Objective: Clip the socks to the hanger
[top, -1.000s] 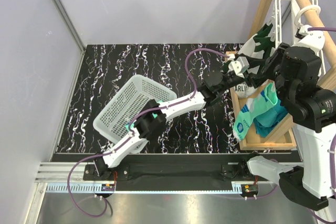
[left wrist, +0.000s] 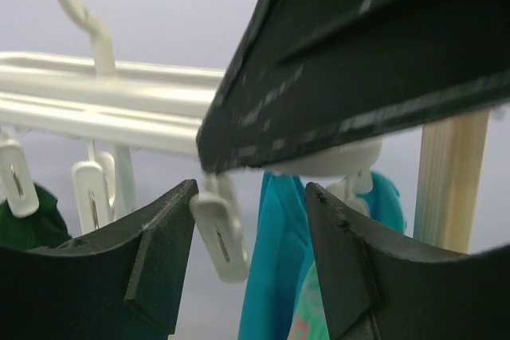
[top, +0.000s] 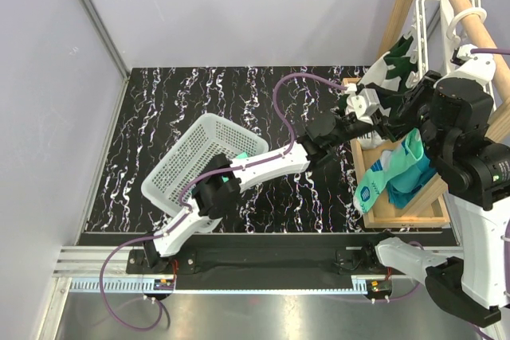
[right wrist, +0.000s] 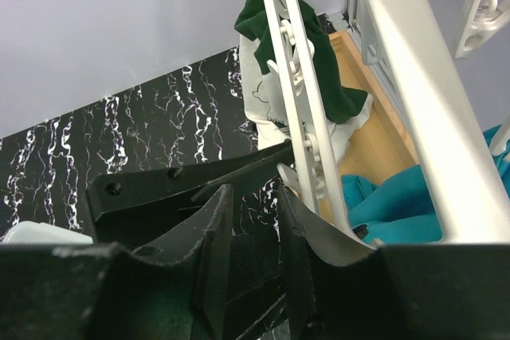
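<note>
The white hanger point(top: 422, 37) hangs from a wooden bar at the right, with socks on it. A green-and-white sock point(top: 396, 65) hangs toward its far end; teal socks point(top: 390, 173) hang nearer the front. In the left wrist view, the parted fingers of my left gripper stand on either side of a white clip point(left wrist: 223, 236), not visibly pressed on it. My right gripper has a narrow gap between its fingers beside the hanger rails point(right wrist: 307, 109), and no sock shows in it. Its dark finger point(left wrist: 319, 69) crosses above the clip.
A white basket point(top: 171, 161) stands on the black marbled table, partly under my left arm. The wooden stand's base point(top: 382, 212) lies below the socks. Both grippers are crowded together at the hanger; the table's back left is clear.
The left gripper has moved in slightly toward the hanger. My right arm has shifted slightly rightward and toward the front. The hanging socks look almost unchanged.
</note>
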